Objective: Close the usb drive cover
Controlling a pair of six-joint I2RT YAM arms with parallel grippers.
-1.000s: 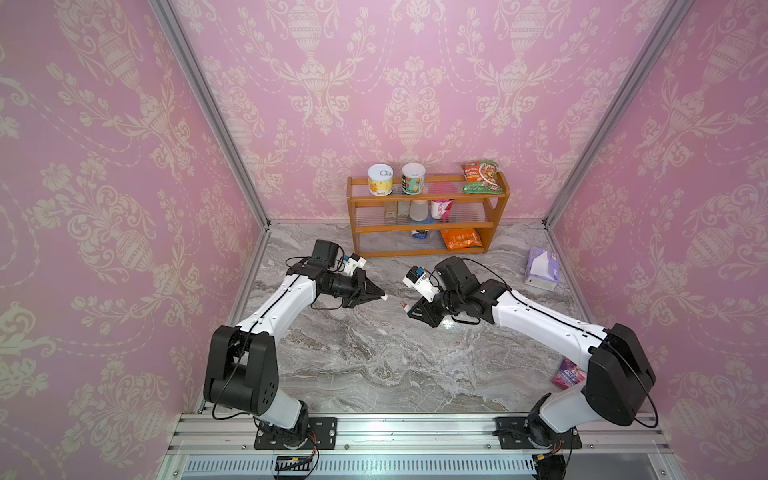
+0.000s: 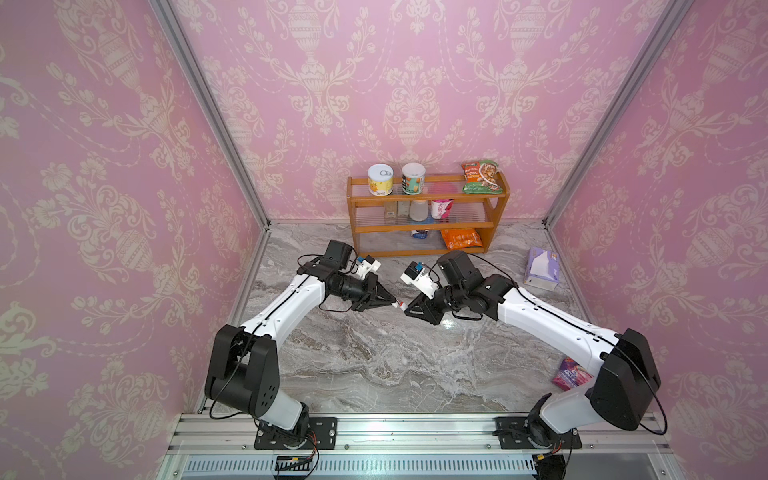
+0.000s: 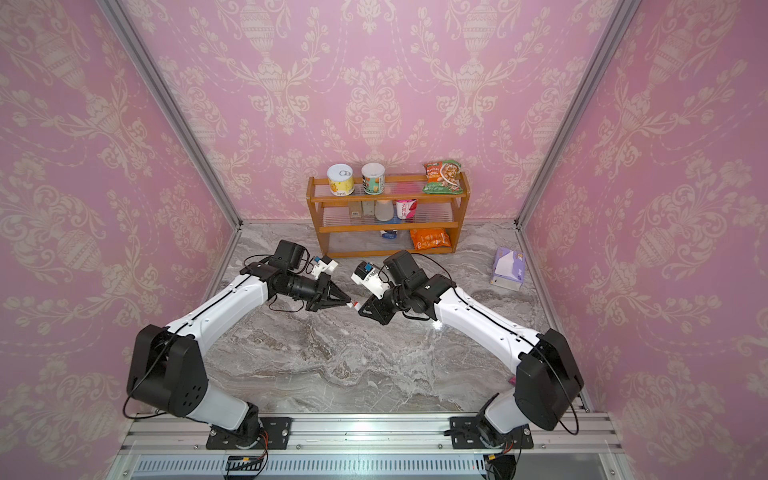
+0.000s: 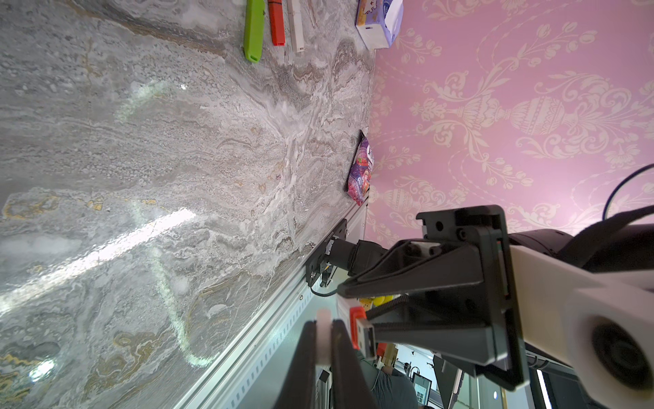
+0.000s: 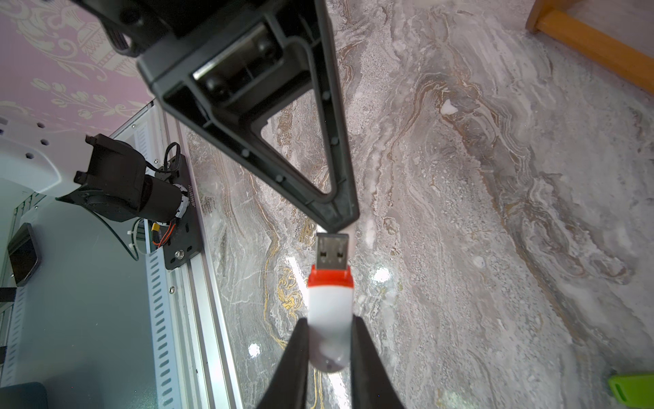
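In the right wrist view my right gripper is closed round the white body of the usb drive (image 5: 331,310), whose red collar and bare metal plug (image 5: 332,251) face away from it. My left gripper is shut on the small white cover (image 4: 323,334), seen blurred between its fingertips. Behind the plug, a sliver of white shows at the tip of the left fingers (image 5: 333,211). The top left view has both grippers meeting tip to tip above the table, cover and drive almost touching. The plug has not yet entered the cover.
Green, red and white sticks (image 4: 253,34) lie on the marble table below. A wooden shelf (image 2: 424,228) with cans and packets stands behind the arms. At the right are a tissue box (image 2: 542,270) and a purple packet (image 2: 569,373). The front table area is clear.
The gap between cover and drive has nearly vanished.
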